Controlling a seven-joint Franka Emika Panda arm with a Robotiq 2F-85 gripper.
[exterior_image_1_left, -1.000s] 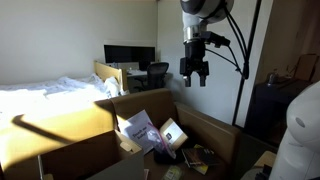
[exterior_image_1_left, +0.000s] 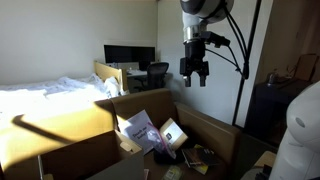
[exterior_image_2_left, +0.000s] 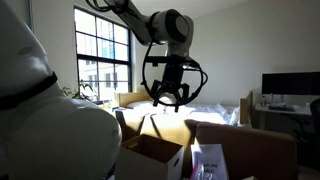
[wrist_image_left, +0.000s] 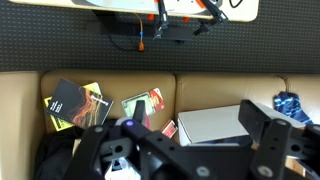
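High above a brown couch (exterior_image_1_left: 125, 104) hangs my gripper (exterior_image_1_left: 194, 80), its fingers spread apart with nothing visible between them. In exterior view 2 the same gripper (exterior_image_2_left: 177, 100) shows in front of the window side of the room. Looking down, the wrist view has the dark gripper fingers (wrist_image_left: 128, 132) over the couch seat. Below lie a dark book (wrist_image_left: 78, 104), a green and red book (wrist_image_left: 143, 103) and a white box (wrist_image_left: 212, 122). A blue patterned cloth (wrist_image_left: 291, 106) sits near the right edge. The fingers touch none of these.
An open cardboard box (exterior_image_1_left: 90, 162) stands on the couch's left part. Pale printed sheets (exterior_image_1_left: 143, 132) lean against the backrest, and dark books (exterior_image_1_left: 205, 157) lie by the right armrest. A bed (exterior_image_1_left: 55, 93) and an office chair (exterior_image_1_left: 157, 74) are behind. Air around the gripper is free.
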